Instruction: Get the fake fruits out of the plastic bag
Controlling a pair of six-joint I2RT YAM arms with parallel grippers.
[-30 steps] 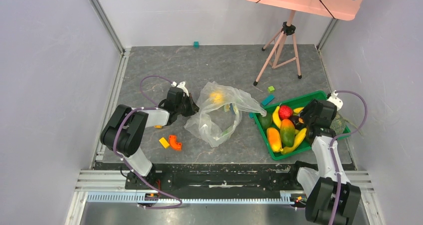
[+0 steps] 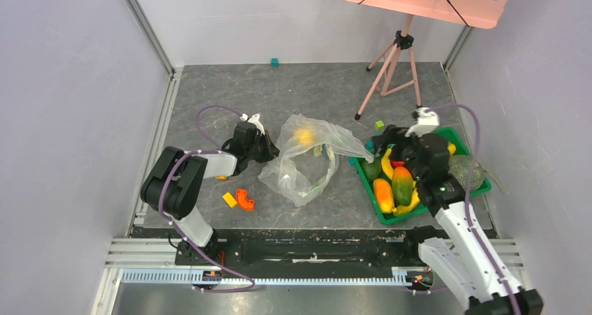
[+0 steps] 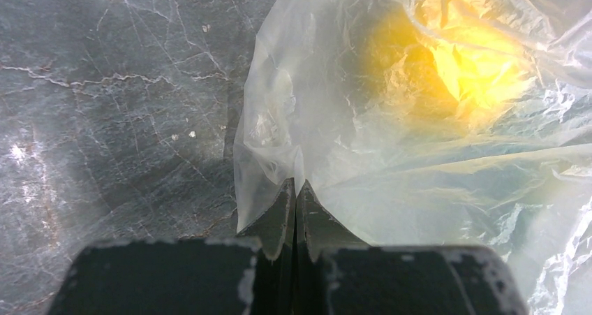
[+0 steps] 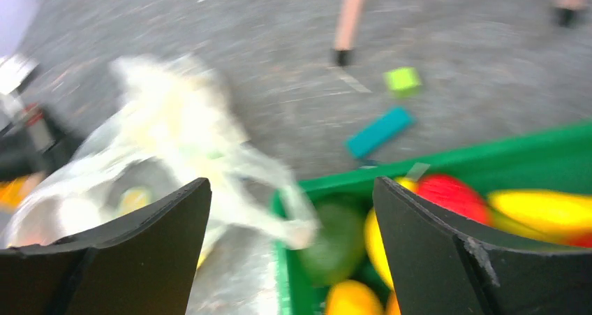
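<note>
A clear plastic bag lies mid-floor with a yellow fruit showing through its crumpled film. My left gripper is shut at the bag's left edge; whether film is between its tips is unclear. My right gripper is above the left part of a green basket full of fruit, its fingers parted with nothing seen between them. The right wrist view is blurred, with the bag to the left of the basket.
Blue and green blocks lie behind the basket. Orange and yellow blocks lie front left. A pink tripod stand stands at the back right. The back left floor is mostly clear.
My right arm has swung left and toward the back, from over the basket's right part to its left part near the bag. The left arm and bag have not visibly moved.
</note>
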